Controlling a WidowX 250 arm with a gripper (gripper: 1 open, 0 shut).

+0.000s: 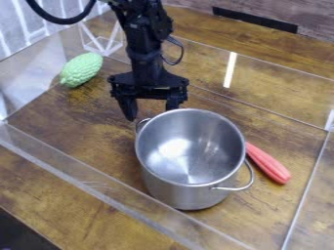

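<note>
My black gripper [147, 103] is low over the wooden surface, just behind the left rim of a steel pot [189, 171], its two fingers spread apart, with nothing visible between them. The pot stands at the front right with a loop handle on either side. A green bumpy vegetable toy [81, 69] lies at the back left, left of my gripper. A long red object [267, 162] lies right of the pot.
Clear plastic walls edge the wooden work area [65, 127] at left and front. The wood left of the pot and at the back right is mostly bare.
</note>
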